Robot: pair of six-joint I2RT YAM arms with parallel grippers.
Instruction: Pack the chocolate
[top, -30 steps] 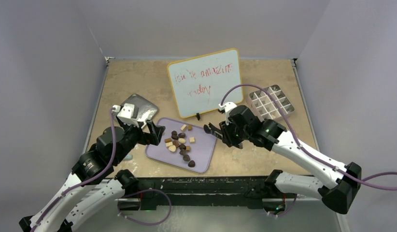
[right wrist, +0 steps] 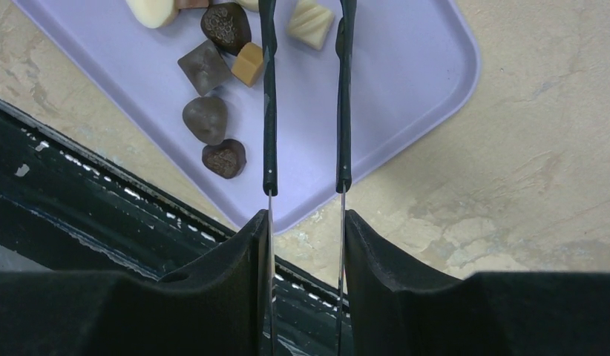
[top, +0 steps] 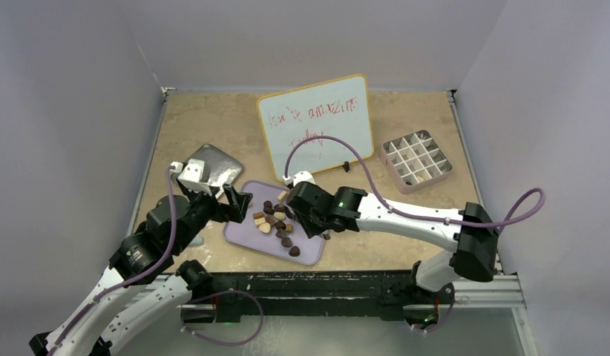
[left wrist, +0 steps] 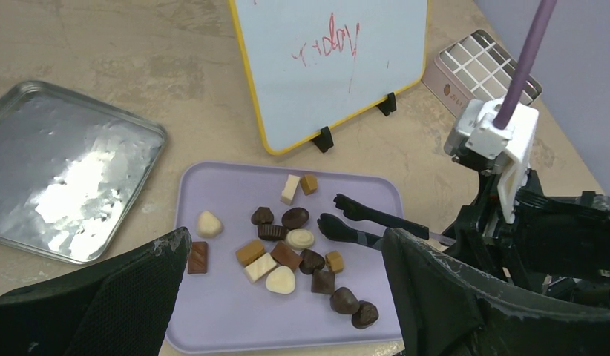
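Assorted dark, milk and white chocolates lie on a lilac tray, seen also in the left wrist view. My left gripper hangs open at the tray's left side, nothing between its fingers. My right gripper reaches low over the tray's right part, holding metal tongs, their long thin black tips apart. In the right wrist view a ridged white chocolate lies between them near the top; whether they touch it is unclear. A dark square piece and a caramel cube lie just left of them. A compartment box stands at the back right.
A whiteboard with red writing stands behind the lilac tray. A metal tray lies to the left. The table is clear between the lilac tray and the box.
My right gripper has moved left from beside the compartment box to over the lilac tray. The left arm has hardly moved.
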